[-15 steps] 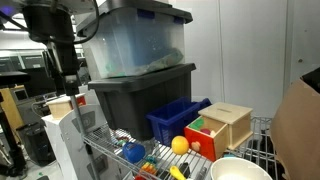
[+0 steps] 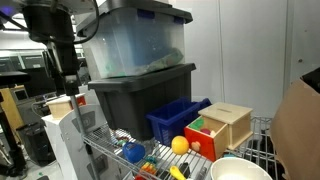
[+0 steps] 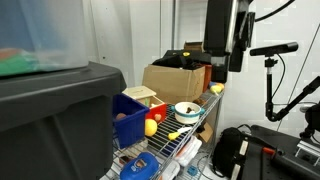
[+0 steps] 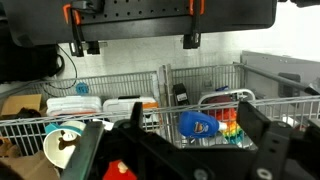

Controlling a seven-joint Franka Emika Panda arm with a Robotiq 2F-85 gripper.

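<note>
My black gripper [image 3: 223, 64] is open in the second exterior view, with nothing between its fingers, pointing down above and apart from the shelf. In exterior view 1 the gripper [image 2: 66, 80] hangs at upper left, beside the stacked bins. The wrist view looks down past the gripper onto the wire rack. A blue rounded object [image 4: 198, 124] lies there on the right. A white bowl [image 2: 238, 170] stands at the front of the rack, and a yellow ball [image 2: 180, 145] sits near a wooden box [image 2: 222, 126].
A black bin [image 2: 145, 102] with a clear one [image 2: 140, 45] on top rises beside the rack. Behind the ball is a blue basket [image 2: 177, 119]. Cardboard [image 2: 300, 125] stands at right. Small toys crowd the rack; open floor [image 4: 130, 58] shows beyond its edge.
</note>
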